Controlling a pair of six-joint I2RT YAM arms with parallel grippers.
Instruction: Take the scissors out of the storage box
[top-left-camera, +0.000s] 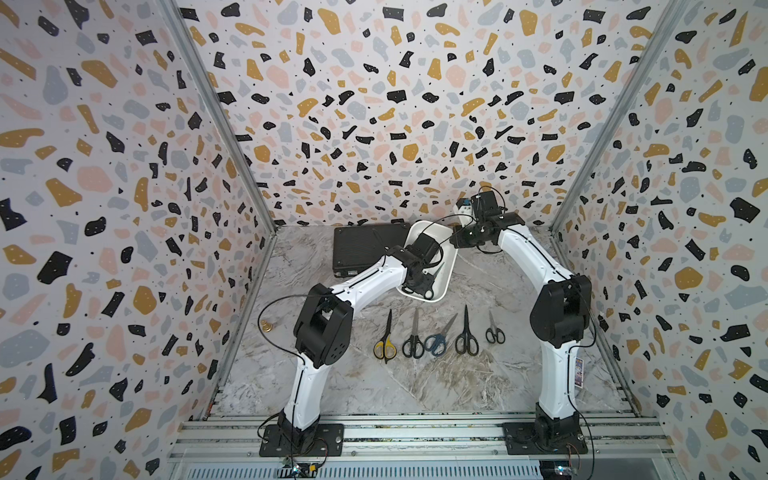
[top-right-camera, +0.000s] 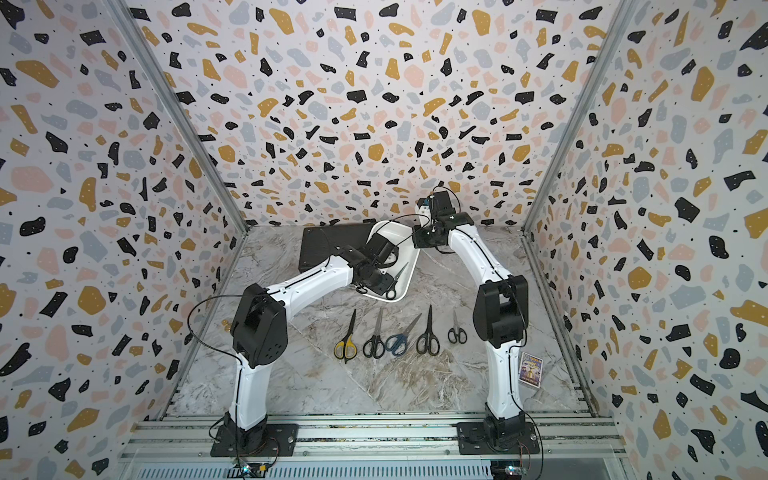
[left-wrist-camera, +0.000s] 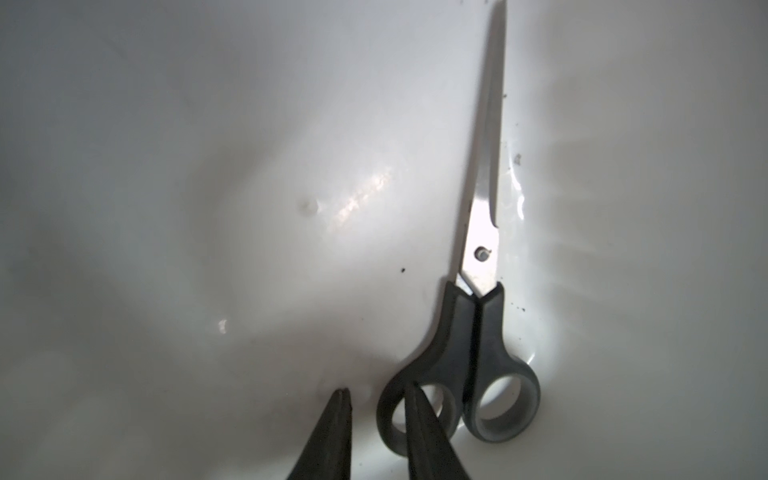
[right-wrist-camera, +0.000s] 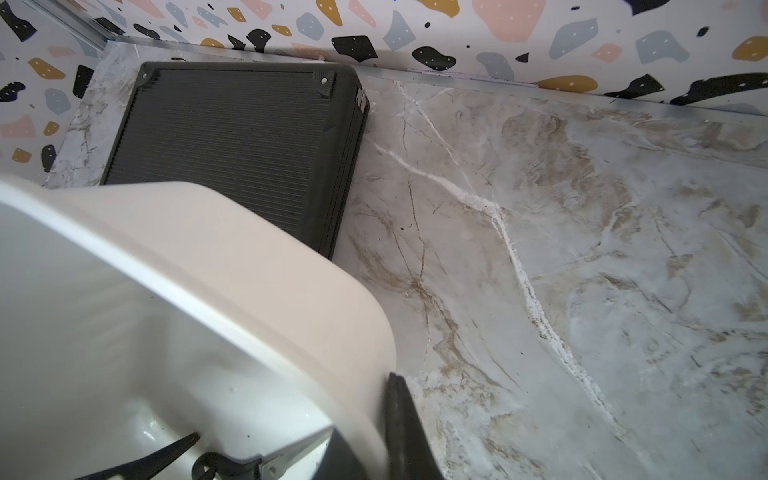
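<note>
Black-handled scissors (left-wrist-camera: 440, 371) lie in the white storage box, blades toward the top of the left wrist view. My left gripper is low inside the box, part open, one finger over the scissors' left handle loop and the other left of it; whether it touches cannot be told. My right gripper is at the box's side wall, its fingertips at the rim; it appears shut on that wall, though the fingers are partly hidden. No other scissors show inside the box.
A dark grey case (right-wrist-camera: 232, 144) lies left of the box at the back. Several scissors (top-left-camera: 466, 340) lie in a row in front of the box. The table (top-left-camera: 504, 288) right of the box is clear around the right arm.
</note>
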